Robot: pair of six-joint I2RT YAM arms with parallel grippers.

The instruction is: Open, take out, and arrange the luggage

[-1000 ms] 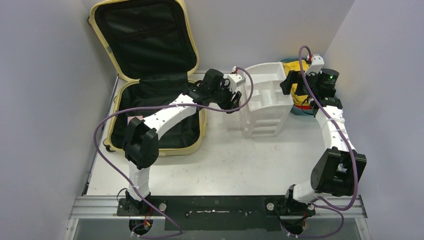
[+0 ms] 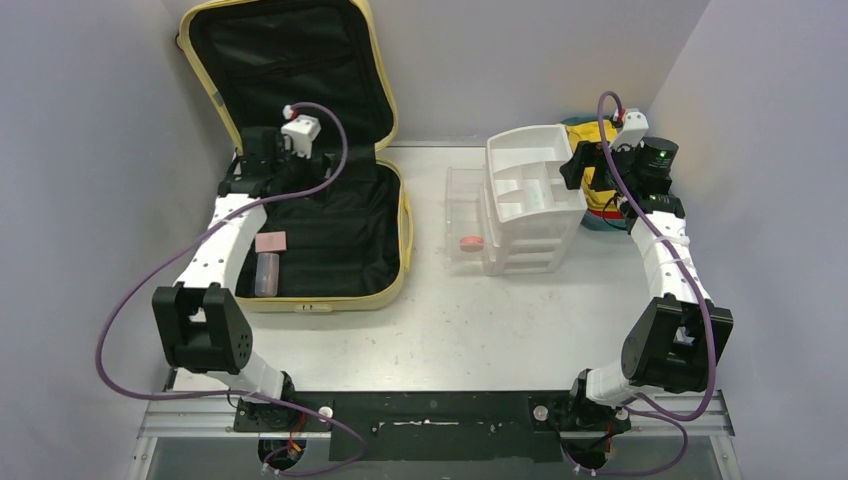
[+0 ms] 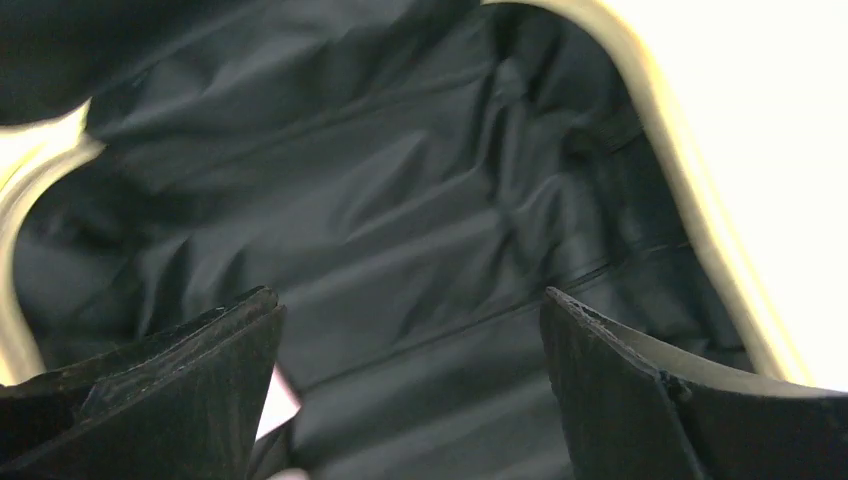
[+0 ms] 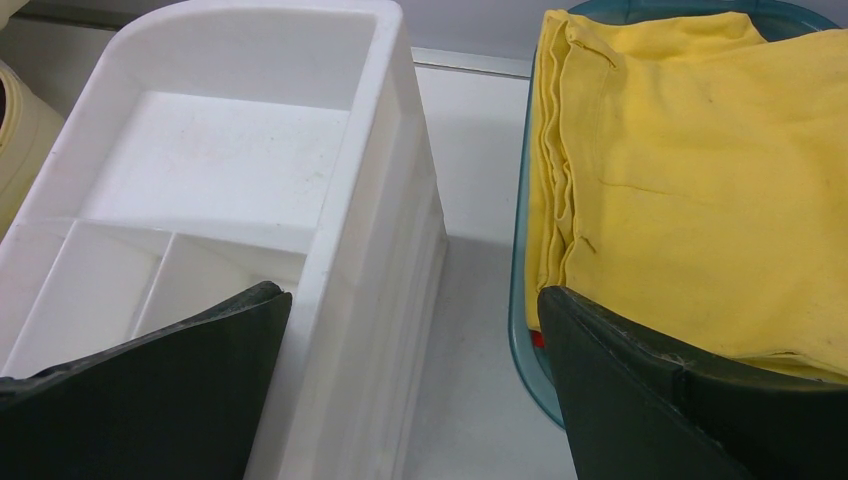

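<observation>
The yellow suitcase [image 2: 405, 290] lies with its lid raised against the back wall and its black lining bare over most of the base. Inside, at its left, are a pink block [image 2: 270, 242] and a clear container [image 2: 266, 275]. Over the lining hangs my left gripper, open and empty; a pink piece [image 3: 281, 408] shows beside its left finger. A reddish round item [image 2: 471, 243] sits in the pulled-out clear drawer [image 2: 464, 190] of the white organizer [image 2: 520, 165]. My right gripper is open, empty, above the gap between organizer and blue-green basin [image 4: 519, 270].
Folded yellow cloth [image 4: 700, 190] fills the basin at the back right. Compartments on the organizer's top [image 4: 220, 150] look empty. Bare white table [image 2: 450, 340] lies in front of the suitcase and organizer. The raised lid stands behind my left arm.
My left gripper has left the drawer and swung left over the suitcase. The reddish item now lies clear of it in the drawer. My right arm has stayed still.
</observation>
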